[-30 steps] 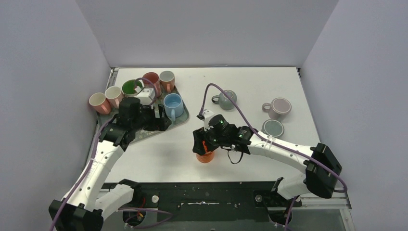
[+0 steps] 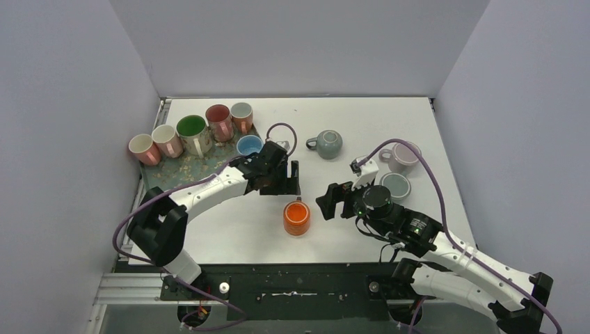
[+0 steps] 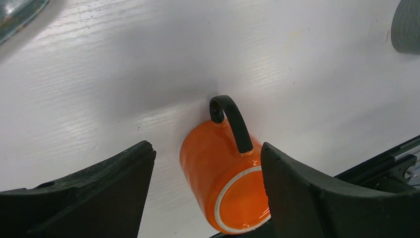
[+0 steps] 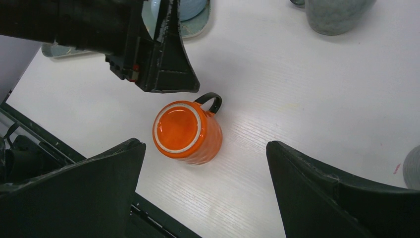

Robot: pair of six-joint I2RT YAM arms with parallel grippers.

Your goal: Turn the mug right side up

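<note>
The orange mug (image 2: 296, 218) lies bottom-up or tipped near the front middle of the white table; its base with a pale ring faces the robot's side in the left wrist view (image 3: 240, 198), and its black handle (image 3: 230, 116) points up and back. My left gripper (image 2: 282, 179) hovers just behind and above the mug, its fingers apart on either side in its wrist view, holding nothing. My right gripper (image 2: 334, 203) stands open to the right of the mug, with nothing between its fingers.
A tray (image 2: 174, 179) with several mugs fills the back left. A grey mug (image 2: 325, 145) stands behind; a pink mug (image 2: 402, 154) and a pale mug (image 2: 395, 186) are at the right. The front left is fairly clear.
My left gripper has moved right from over the tray to above the mug. My right gripper has pulled back rightward from over the mug, uncovering it.
</note>
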